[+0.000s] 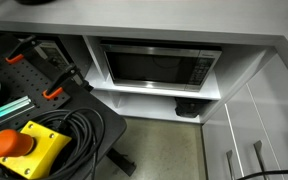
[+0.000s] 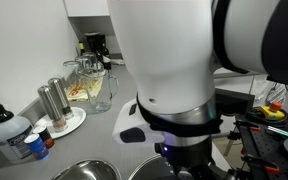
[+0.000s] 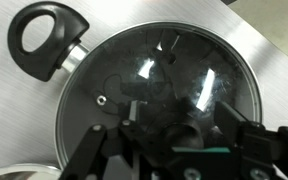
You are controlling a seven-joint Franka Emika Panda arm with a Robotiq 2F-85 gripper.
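In the wrist view a pan with a dark glass lid (image 3: 104, 75) fills most of the frame, its black handle (image 3: 46, 40) pointing to the upper left. The lid's round black knob (image 3: 181, 132) is between the fingers of my gripper, which stands partly open at the bottom of that view. Whether either finger touches the knob cannot be made out. In exterior view 2 the white arm (image 2: 209, 65) covers much of the picture, and only part of the pan (image 2: 144, 170) shows under it.
A steel bowl (image 2: 87, 170) sits beside the pan. Bottles (image 2: 4, 125), a white plate with shakers (image 2: 69, 122) and a glass jug (image 2: 101, 95) stand farther back on the counter. A microwave (image 1: 159, 65) is on a shelf below the worktop (image 1: 174, 15).
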